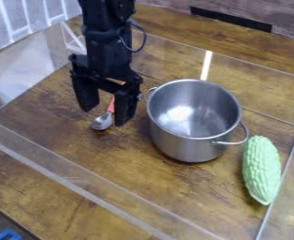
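My black gripper (106, 98) hangs open over a spoon (103, 121) with a red handle, whose head shows just below it while most of the handle is hidden behind the gripper. A steel pot (195, 139) with side handles stands to the right of the gripper, empty as far as shows.
A green corn-cob-like object (262, 171) lies at the right. The wooden table (99, 178) is clear at the front. A transparent edge runs along the left, and a blue object (0, 232) sits in the lower left corner.
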